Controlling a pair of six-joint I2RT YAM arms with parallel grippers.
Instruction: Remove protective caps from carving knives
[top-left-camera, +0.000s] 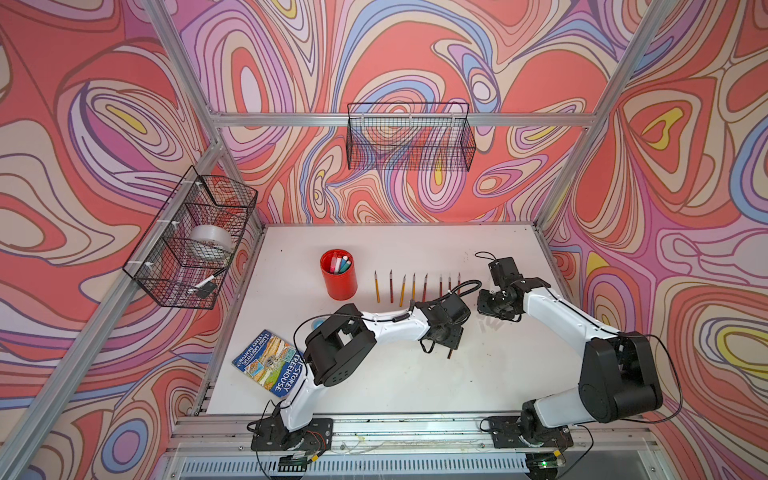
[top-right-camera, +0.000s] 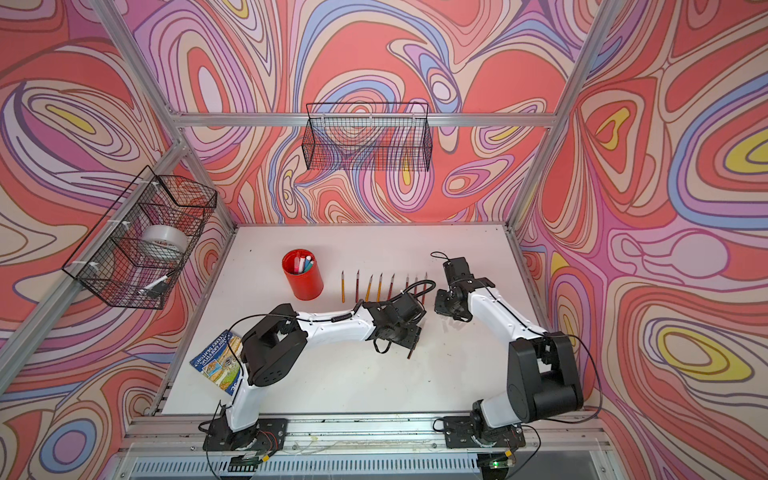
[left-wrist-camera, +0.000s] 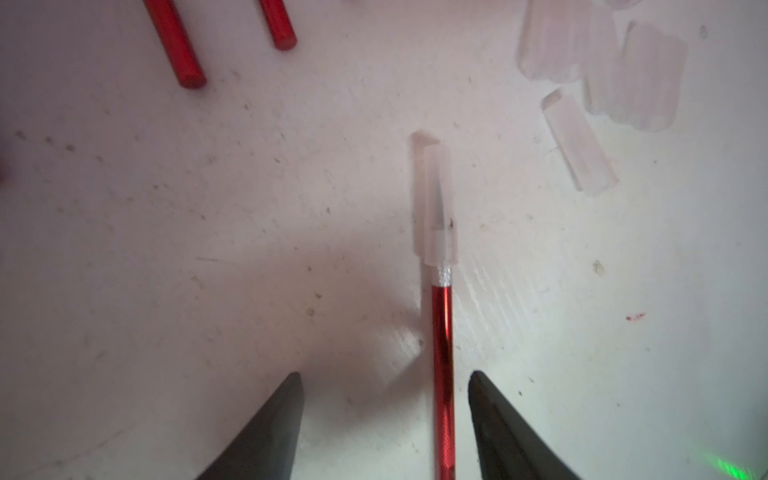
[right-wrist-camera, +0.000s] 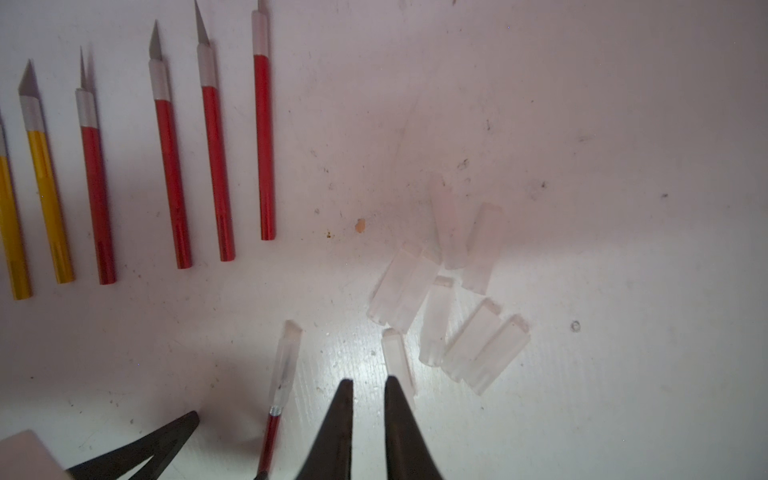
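A red knife (left-wrist-camera: 443, 352) with a translucent cap (left-wrist-camera: 438, 204) over its blade lies on the table, its handle running between the fingers of my open left gripper, closer to the right finger and apparently touching neither. In the right wrist view the same cap (right-wrist-camera: 285, 360) shows to the left of my right gripper, whose fingers are a small gap apart with nothing between them. Beneath and beyond it several loose caps (right-wrist-camera: 436, 320) are clustered. Uncapped red knives (right-wrist-camera: 264, 144) and yellow knives (right-wrist-camera: 46, 192) form a row at the left, blades bare.
A red cup (top-left-camera: 341, 280) with markers stands behind the left arm. At the front left lies a book (top-left-camera: 268, 360), partly covered by that arm. Free table (top-left-camera: 400, 388) stretches along the front, and wire baskets hang on the frame.
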